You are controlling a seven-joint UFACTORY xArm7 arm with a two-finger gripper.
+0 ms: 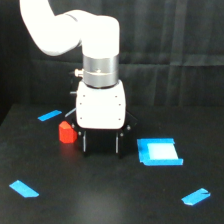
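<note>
My gripper (101, 145) points down over the black table, left of the middle of the camera view. It is open: its two thin dark fingers stand wide apart, and nothing shows between them. To its left sits a small red block (67, 132), outside the fingers. Whether the block touches the gripper's side cannot be told from this angle.
Right of the gripper, a white patch (163, 152) edged with blue tape lies flat on the table. Blue tape strips mark the back left (50, 115), front left (24, 189) and front right (196, 197). The front middle is clear.
</note>
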